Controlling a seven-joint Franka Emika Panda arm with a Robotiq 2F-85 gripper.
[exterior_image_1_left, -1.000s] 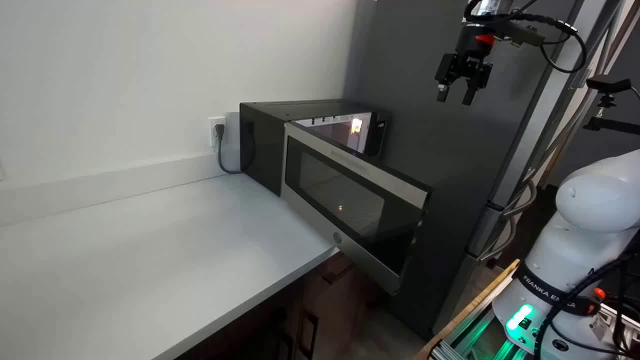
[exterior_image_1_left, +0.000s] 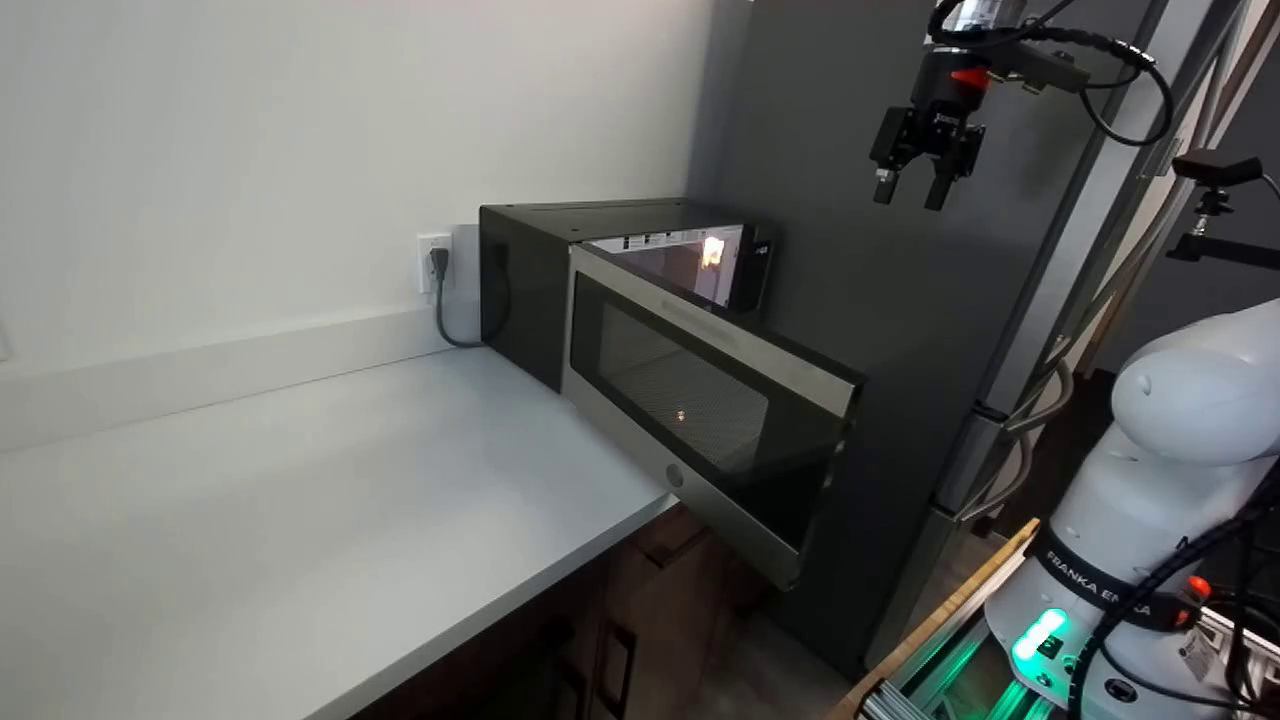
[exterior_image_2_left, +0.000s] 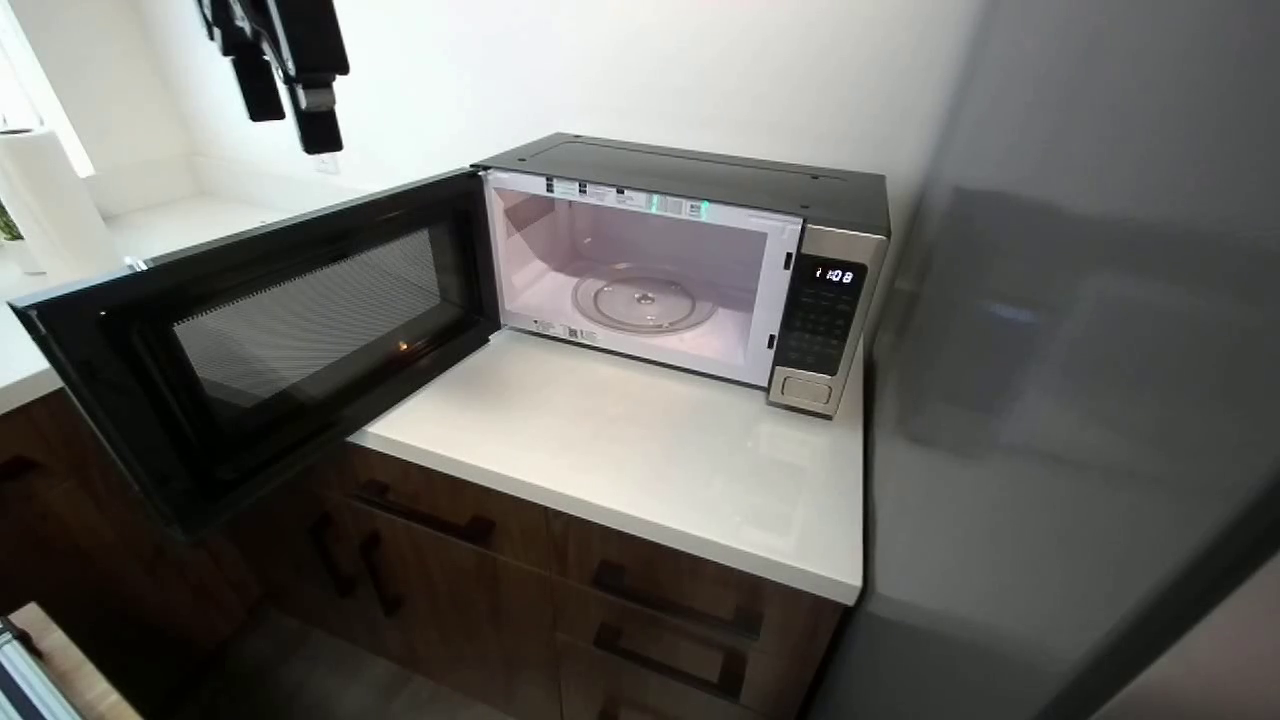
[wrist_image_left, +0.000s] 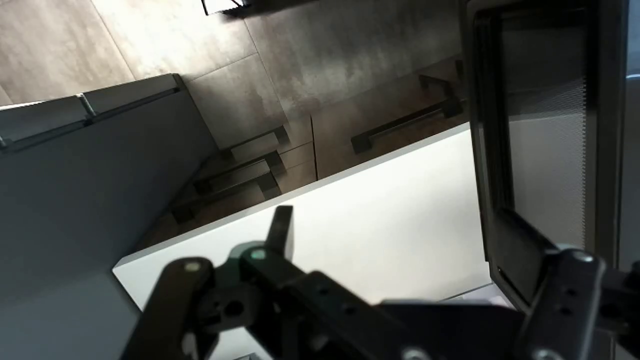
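Note:
The microwave (exterior_image_2_left: 708, 180) stands on the white counter with its door (exterior_image_2_left: 90, 348) swung wide out past the counter's front edge. Inside, only a glass turntable (exterior_image_2_left: 644, 300) shows in the lit cavity. My gripper (exterior_image_1_left: 911, 197) hangs pointing down, above and apart from the door in exterior view 1. Its two fingers are spread, with nothing between them. In the wrist view the open door (wrist_image_left: 489, 150) is at the right, and one gripper finger (wrist_image_left: 280, 231) shows over the counter.
A tall grey fridge (exterior_image_2_left: 1080, 300) borders the counter on the right. The counter (exterior_image_1_left: 300, 516) is bare in front of the microwave, but a paper towel roll stands farther off to its left. Dark wooden drawers with bar handles (exterior_image_2_left: 426, 516) are below. A power cord (exterior_image_1_left: 441, 306) runs to the wall outlet.

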